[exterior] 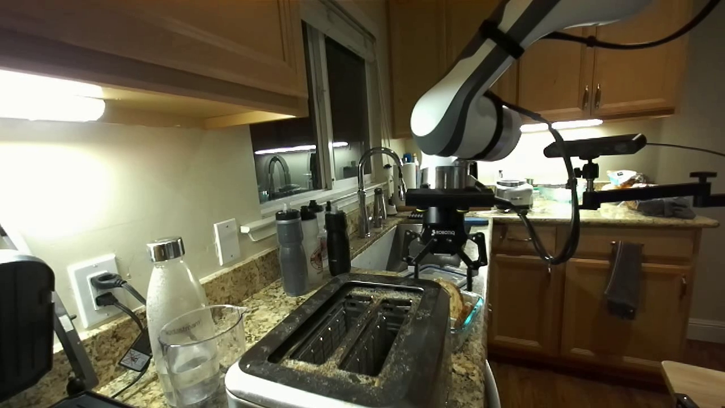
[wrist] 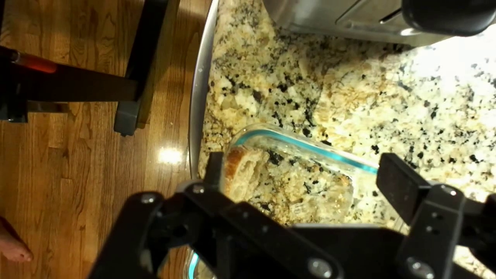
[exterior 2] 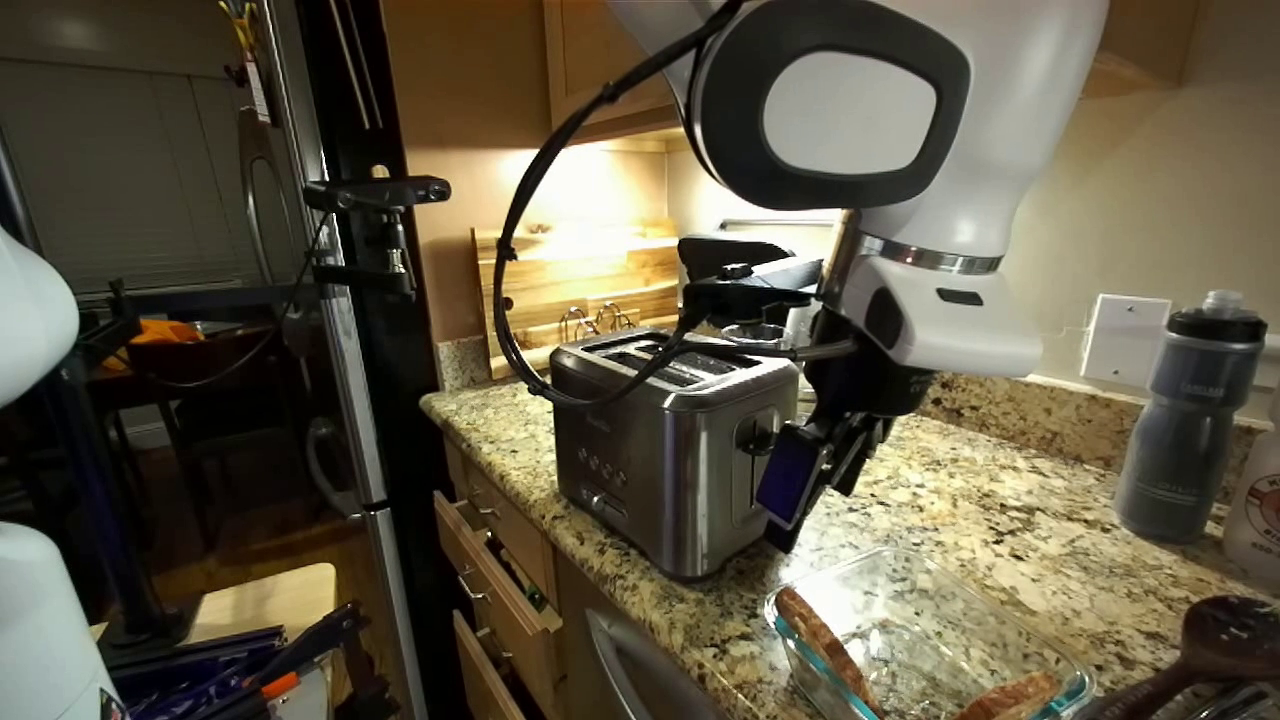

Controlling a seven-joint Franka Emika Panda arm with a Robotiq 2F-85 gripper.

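My gripper is open, its fingers wide apart with nothing between them. Below it in the wrist view lies a clear glass container [wrist: 309,148] with a teal rim, standing on the counter. A piece of bread [wrist: 244,172] leans inside by the container's left end, close to the left finger. In the second exterior view two bread pieces show in the container [exterior 2: 900,564]: one slice [exterior 2: 828,648] along the near side and another [exterior 2: 1014,696] at the lower right. A steel toaster [exterior 2: 672,456] stands beside it, and both its slots [exterior: 367,333] look empty.
Several bottles [exterior: 292,251] line the wall by the sink. A glass pitcher [exterior: 204,347] and a white bottle [exterior: 175,285] stand left of the toaster. A wooden spoon [exterior 2: 1224,636] lies at the right. The counter's edge [wrist: 200,93] runs close to the container.
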